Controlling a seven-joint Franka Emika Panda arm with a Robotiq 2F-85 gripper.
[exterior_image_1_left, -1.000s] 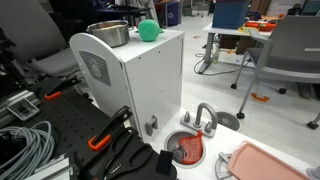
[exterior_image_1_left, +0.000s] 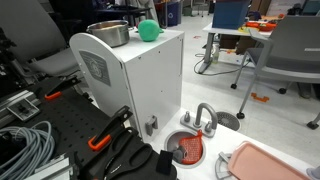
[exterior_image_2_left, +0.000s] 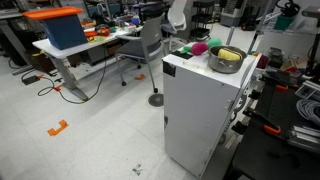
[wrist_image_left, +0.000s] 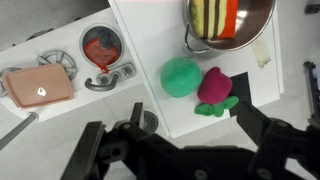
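In the wrist view my gripper stands open, its dark fingers wide apart with nothing between them. Ahead of it, on the top of a white cabinet (exterior_image_1_left: 165, 72), lie a green ball (wrist_image_left: 181, 77) and a magenta toy vegetable (wrist_image_left: 214, 86) with green leaves (wrist_image_left: 217, 106). A metal pot (wrist_image_left: 215, 43) sits beside them, holding a yellow-and-brown piece (wrist_image_left: 210, 18) and an orange-red one. From the side, the pot (exterior_image_1_left: 110, 34) and green ball (exterior_image_1_left: 149, 30) both rest on the cabinet top. The pot's far part is cut off in the wrist view.
Beside the cabinet is a small sink (exterior_image_1_left: 170, 150) with a faucet (exterior_image_1_left: 206, 116) and a red slotted utensil (wrist_image_left: 103, 50) in it. A pink tray (exterior_image_1_left: 262, 163) lies past the sink. Coiled cables (exterior_image_1_left: 27, 150) lie on the dark table. A grey chair (exterior_image_2_left: 145, 45) stands behind.
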